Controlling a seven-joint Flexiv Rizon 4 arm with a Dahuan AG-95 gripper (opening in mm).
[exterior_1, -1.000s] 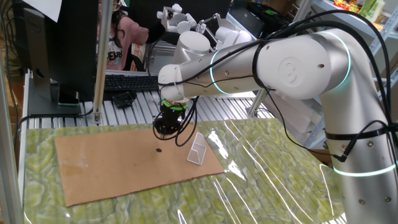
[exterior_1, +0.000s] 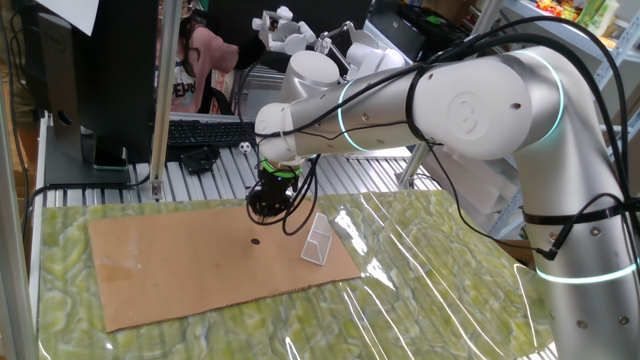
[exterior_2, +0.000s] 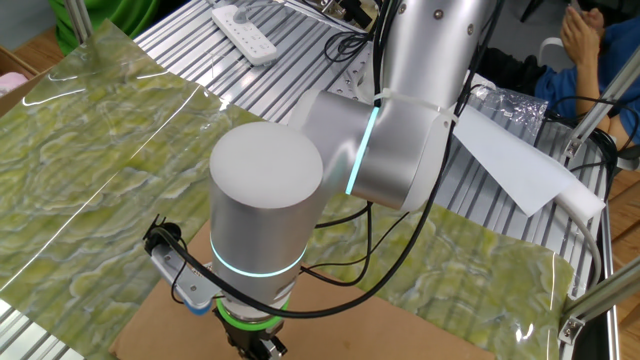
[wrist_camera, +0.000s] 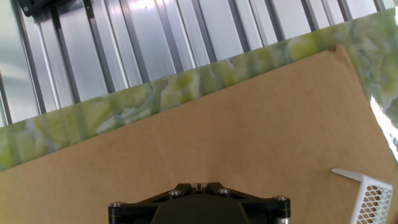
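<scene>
My gripper reaches in from the bottom of the wrist view, its black fingertips drawn together in the middle. Nothing shows between them. In exterior view 1 the gripper (exterior_1: 270, 212) hangs above the brown cardboard sheet (exterior_1: 170, 265), clear of it. A small white stand with a mesh panel (wrist_camera: 375, 202) is on the cardboard, at the lower right of the wrist view. Seen from exterior view 1, this white stand (exterior_1: 317, 242) is upright near the sheet's right end, apart from the gripper. A small dark oval spot (exterior_1: 255, 241) marks the cardboard.
Green marbled sheeting (exterior_1: 420, 300) surrounds the cardboard. Behind it run ribbed metal slats (wrist_camera: 155, 37), with a keyboard (exterior_1: 210, 133) and a phone (exterior_1: 111, 153). A white power strip (exterior_2: 244, 35) lies on the slats. Loose black cables hang around the wrist. Most of the cardboard is bare.
</scene>
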